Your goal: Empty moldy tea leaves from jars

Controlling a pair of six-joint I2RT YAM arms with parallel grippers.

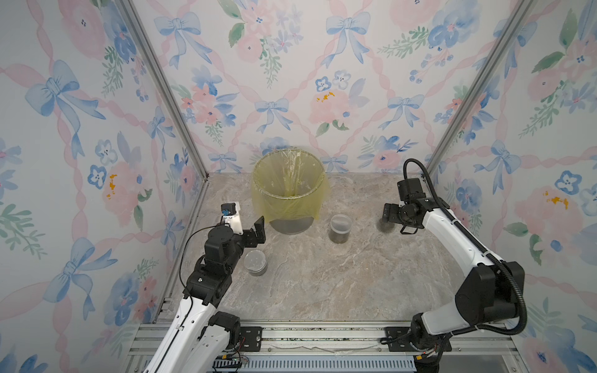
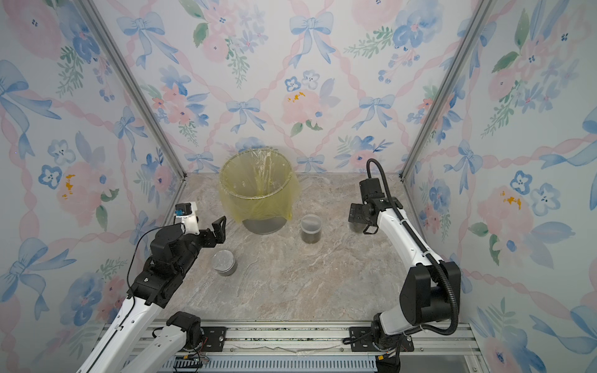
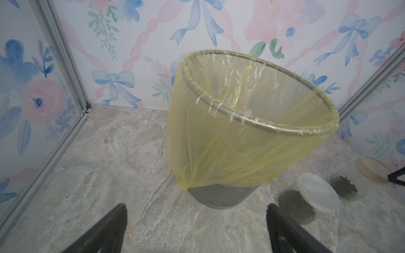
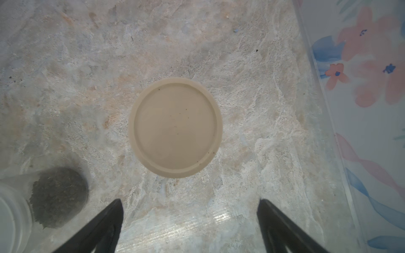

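A jar with a tan lid (image 4: 175,127) is centred in the right wrist view, and my right gripper stands open above it; the arm mostly hides this jar in the top views. A second jar with a whitish translucent lid (image 1: 340,227) stands mid-table, dark leaves showing in its lower part. The third jar, with a clear or pale top (image 1: 255,261), sits at the left front, close to my left arm. My left gripper (image 1: 260,228) is open and empty, in front of the bin's left side. A bin lined with a yellow bag (image 3: 249,151) stands at the back.
Floral walls (image 1: 348,80) close off the back and both sides. Bare marbled tabletop (image 1: 348,286) lies at the front middle and around the jars. The bin's rim (image 3: 270,123) stands well above the jars.
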